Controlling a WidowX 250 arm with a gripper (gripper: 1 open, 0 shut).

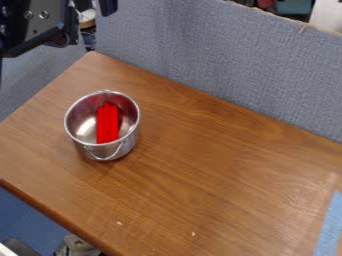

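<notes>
A steel pot (124, 145) with a wire handle stands on the left part of the wooden table. A red oblong object (108, 124) lies inside it. The dark robot arm and gripper assembly (47, 25) hangs at the top left, above and behind the pot and apart from it. Its fingertips cannot be made out, so whether it is open or shut does not show.
Grey padded walls (221, 65) line the back and left of the table. The middle and right of the tabletop are clear. A light blue strip (327, 225) lies at the right edge.
</notes>
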